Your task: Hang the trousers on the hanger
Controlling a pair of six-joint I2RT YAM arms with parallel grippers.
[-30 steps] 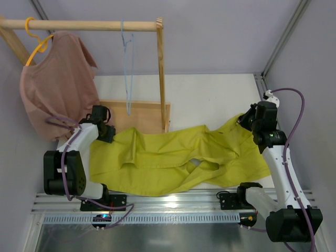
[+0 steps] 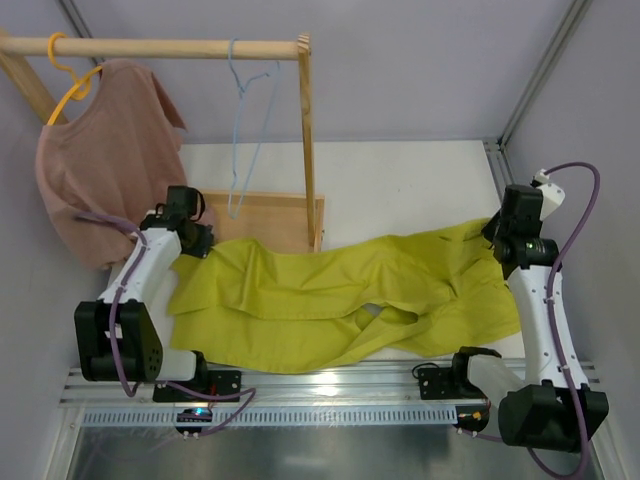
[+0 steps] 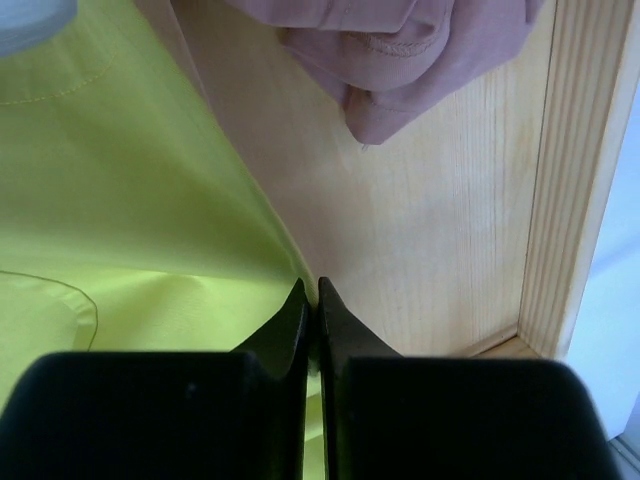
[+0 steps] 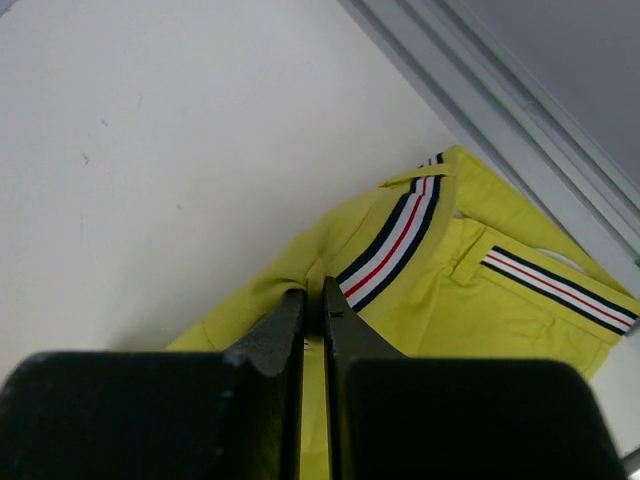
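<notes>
Yellow-green trousers point(image 2: 300, 290) lie spread across the table from left to right, with an overlapping fold along the middle. At their left end my left gripper is shut on the edge of the cloth. My right gripper has its fingers closed on a gathered piece near the other end, where dark, white and red striped trim point(image 4: 400, 235) shows. A pale blue hanger point(image 2: 240, 140) hangs empty from the wooden rack's bar point(image 2: 170, 48), tilted to one side.
A pinkish-brown shirt point(image 2: 110, 160) hangs on an orange hanger point(image 2: 60, 60) at the rack's left, close beside the left arm. The rack's wooden base point(image 2: 262, 220) stands behind the trousers. The white table point(image 2: 400, 185) is bare at the back right.
My left gripper has shifted left and slightly back with the cloth edge. The right one has moved right, drawing the trousers' corner along. The blue hanger has swung and turned.
</notes>
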